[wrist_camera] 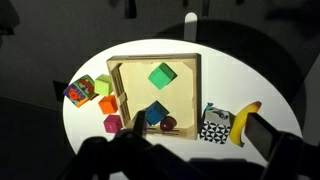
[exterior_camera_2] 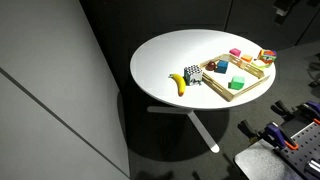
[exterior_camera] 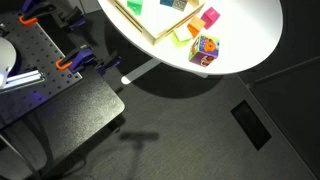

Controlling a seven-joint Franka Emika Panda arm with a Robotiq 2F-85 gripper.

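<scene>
My gripper stands open at the bottom of the wrist view, its dark fingers wide apart with nothing held between them. Beyond it, a shallow wooden tray [wrist_camera: 194, 88] rests on a white round table [exterior_camera_2: 160, 60]. Inside the tray are a green block [wrist_camera: 161, 75], a blue block [wrist_camera: 155, 113] and a dark red round object [wrist_camera: 168, 124]. To the tray's right in the wrist view lie a black-and-white checkered box [wrist_camera: 215, 126] and a yellow banana [wrist_camera: 243, 122]. Left of it sit an orange block [wrist_camera: 108, 104], a pink block [wrist_camera: 113, 123], a yellow-green block [wrist_camera: 102, 85] and a multicoloured cube [wrist_camera: 79, 91].
A dark bench [exterior_camera: 85, 110] with orange-handled clamps [exterior_camera: 78, 60] stands beside the table, separated by a gap of dark floor. In exterior view 2, the table's left side is bare. The multicoloured cube [exterior_camera: 204, 50] is close to the table's edge.
</scene>
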